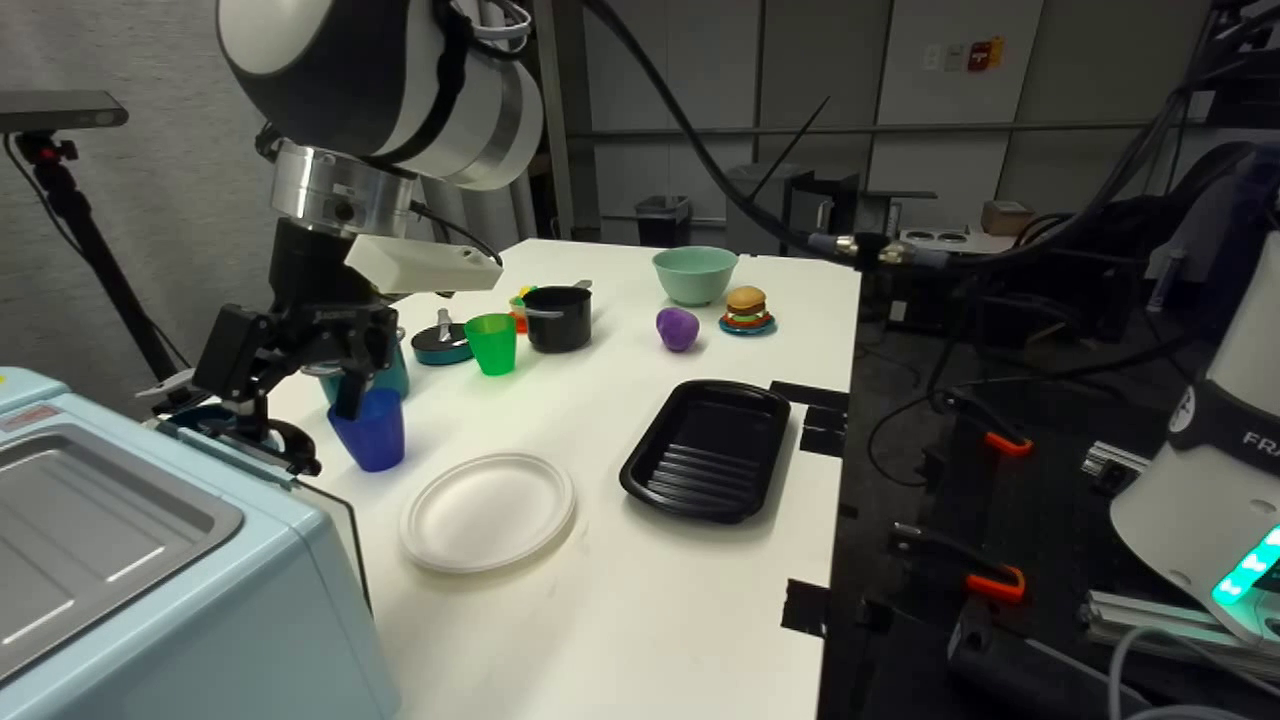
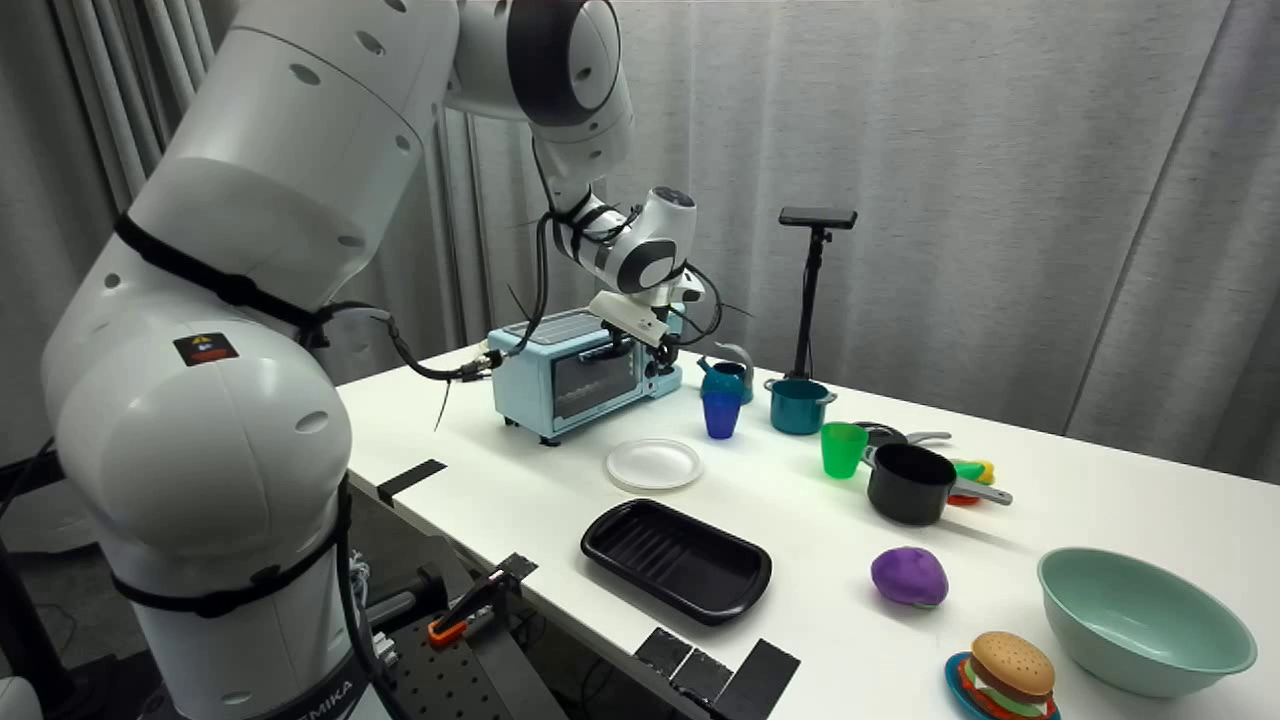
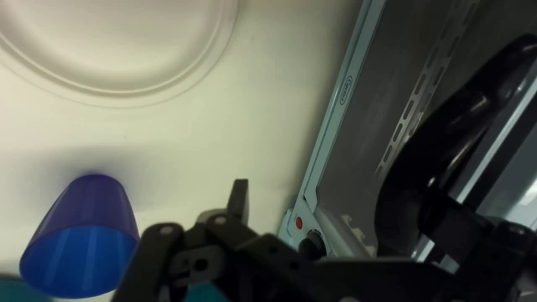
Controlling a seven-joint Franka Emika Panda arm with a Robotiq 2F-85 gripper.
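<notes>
My gripper is open at the light-blue toaster oven. Its fingers stand wide apart; in the wrist view one finger is over bare table, while the other is against or close beside the oven's black door handle. Whether they touch is not clear. Nothing is clamped between them. In the first exterior view the oven door leans slightly out from the body. The blue cup stands close by on the table, apart from my fingers.
A white plate and a black tray lie in front of the oven. Farther off are a green cup, a black pot, a purple object, a toy burger and a green bowl. Bare table surrounds the plate.
</notes>
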